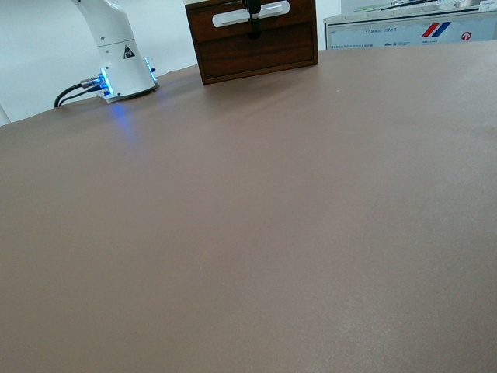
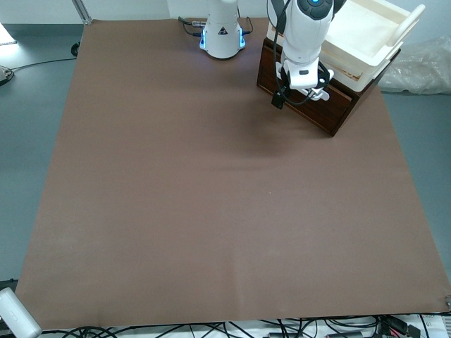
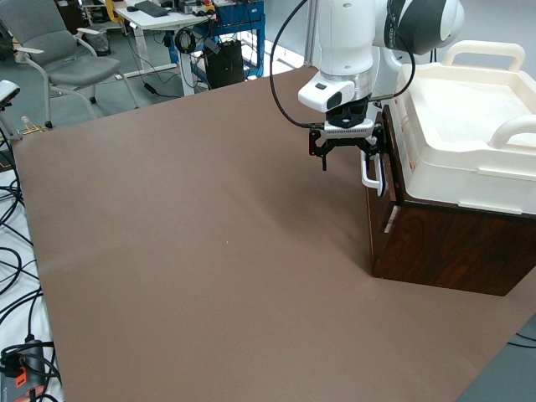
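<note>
The arm's gripper (image 2: 299, 95) hangs at the front face of a dark wooden drawer box (image 2: 335, 118) at the back right of the brown table. In the right view the gripper (image 3: 352, 151), with its black bracket and white parts, is beside the box (image 3: 452, 251). In the top view only a dark piece of it shows before the box front (image 1: 256, 58). Whether its fingers are open or shut cannot be told. A white plastic tray (image 3: 469, 151) with handles sits on the box.
The brown table top (image 2: 225, 197) is bare across its middle and front. The white robot base (image 2: 222, 35) with cables stands at the back. Cables (image 3: 17, 268) run along the table's edge.
</note>
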